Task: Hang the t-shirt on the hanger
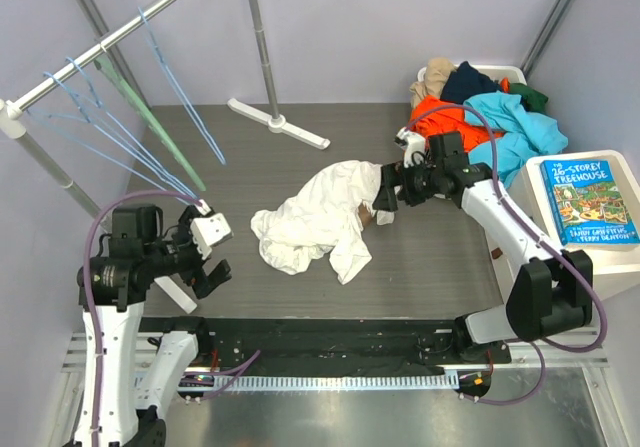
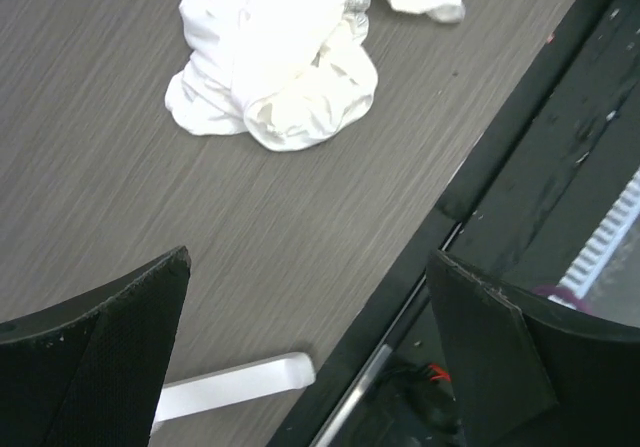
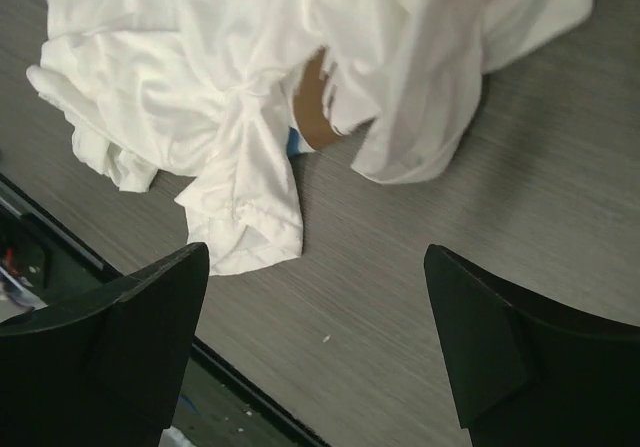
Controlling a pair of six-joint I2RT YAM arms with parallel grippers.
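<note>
A white t-shirt [image 1: 315, 217] lies crumpled in the middle of the grey floor, with a brown and blue patch of print showing in the right wrist view [image 3: 313, 102]. My right gripper [image 1: 390, 187] is open just above the shirt's right side, nothing between its fingers. My left gripper [image 1: 205, 272] stands open to the lower left of the shirt, apart from it. Blue and green hangers [image 1: 140, 117] hang from the metal rail [image 1: 150, 12] at the upper left.
A basket of coloured clothes [image 1: 480, 107] is at the back right, beside a white bin [image 1: 535, 197] with a book on top [image 1: 588, 197]. The rack's foot [image 1: 255, 112] stands at the back. Bare floor surrounds the shirt.
</note>
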